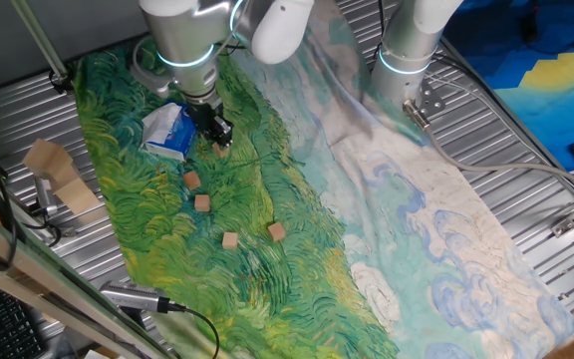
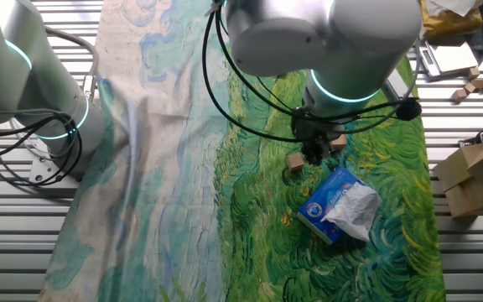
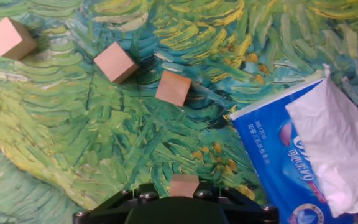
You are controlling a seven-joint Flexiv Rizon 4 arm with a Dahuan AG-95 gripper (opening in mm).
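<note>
My gripper points down over the painted cloth, its dark fingers at the bottom of the wrist view. Right at the fingertips shows a small wooden cube (image 3: 184, 185), partly covered by the gripper; whether the fingers grip it is unclear. In exterior view 1 this cube (image 1: 220, 150) peeks out at the tip of the gripper (image 1: 223, 140). Other wooden cubes lie apart on the cloth, such as one cube (image 3: 173, 88), a second cube (image 3: 115, 63) and a third cube (image 3: 9, 38). Exterior view 2 has a cube (image 2: 295, 161) beside the dark gripper (image 2: 314, 154).
A blue tissue pack (image 3: 275, 146) with white tissue sticking out stands close beside the gripper. An open cardboard box (image 1: 60, 176) is off the cloth at the left. Bare cloth (image 1: 297, 289) spreads beyond the cubes. A black cable (image 2: 250, 124) loops near the arm.
</note>
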